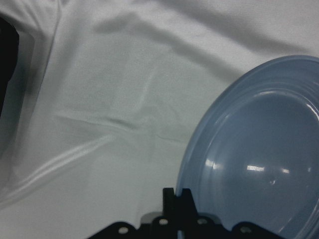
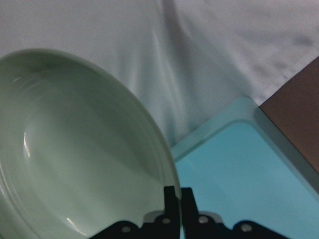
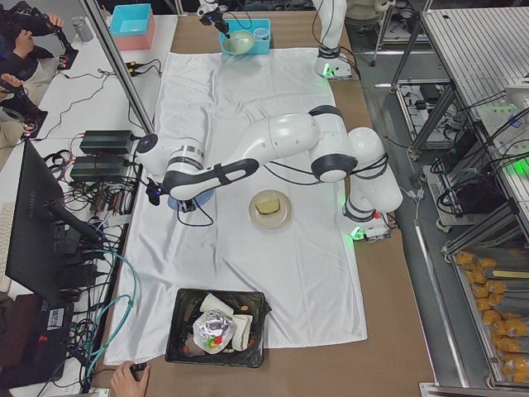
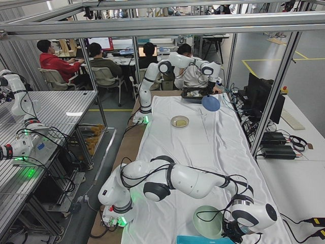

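A blue plate (image 1: 254, 149) is held by its rim in my left gripper, shut on it above the white cloth; in the camera left view it is partly hidden behind the arm. A pale green plate (image 2: 84, 134) is gripped at its rim by my right gripper, raised at the edge of a light blue bin (image 2: 239, 179). A small beige plate (image 3: 270, 223) with a yellow item (image 3: 269, 205) on it rests mid-cloth.
A black tray (image 3: 186, 339) with a foil-covered bowl and white items stands at one end of the cloth (image 3: 314, 281). The blue bin at the other end holds a small cup (image 3: 262, 34). Monitors and cables line the side.
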